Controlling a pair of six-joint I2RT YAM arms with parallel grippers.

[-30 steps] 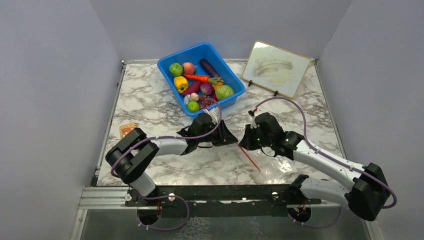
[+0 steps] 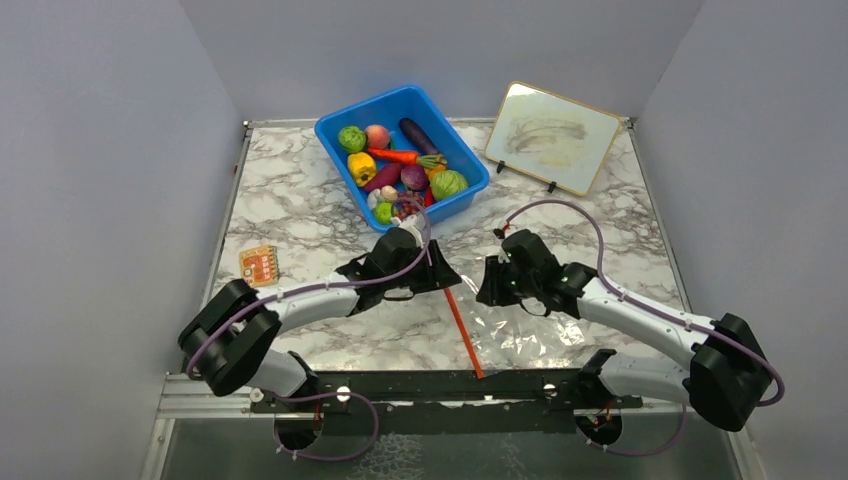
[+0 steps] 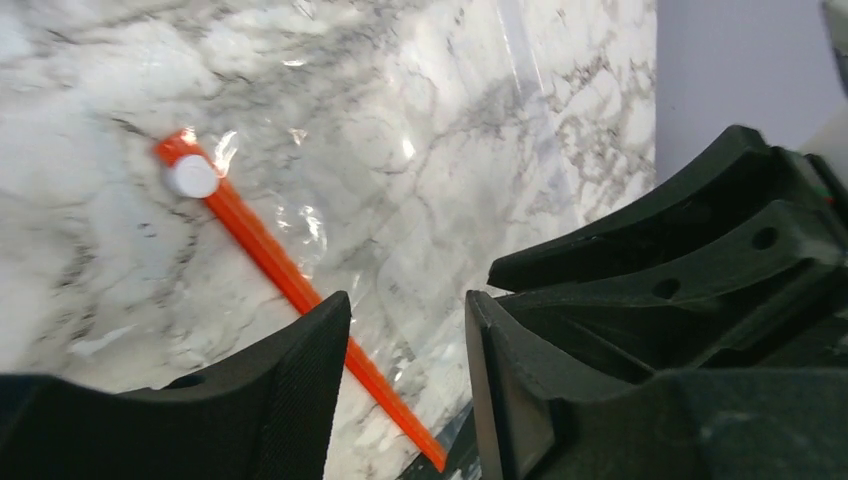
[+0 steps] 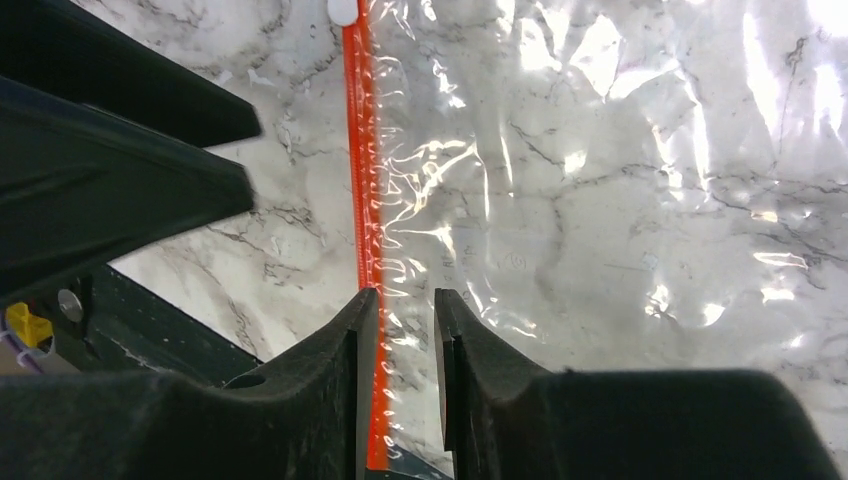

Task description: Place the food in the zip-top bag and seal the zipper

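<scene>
A clear bag (image 2: 525, 335) with an orange zipper strip (image 2: 462, 332) lies at the front of the table, nothing visible inside it. Its white slider (image 3: 193, 177) sits near one end of the strip. My left gripper (image 2: 452, 283) is over the strip's far end, its fingers (image 3: 300, 385) apart and empty. Close by on the right is my right gripper (image 2: 485, 292), above the bag, with a narrow empty gap between its fingers; the strip (image 4: 366, 190) passes beneath them. Play vegetables and fruit, among them a carrot (image 2: 393, 155) and a yellow pepper (image 2: 362, 169), fill the blue bin (image 2: 470, 160).
A whiteboard (image 2: 555, 135) leans at the back right. An orange booklet (image 2: 259, 266) lies at the left edge. The strip's near end reaches the table's front edge. Bare marble shows at the left and right; both arms crowd the middle.
My left gripper has shifted left and the orange strip has come left and nearer the front edge, standing steeper. The right gripper has barely moved. The bin is unchanged.
</scene>
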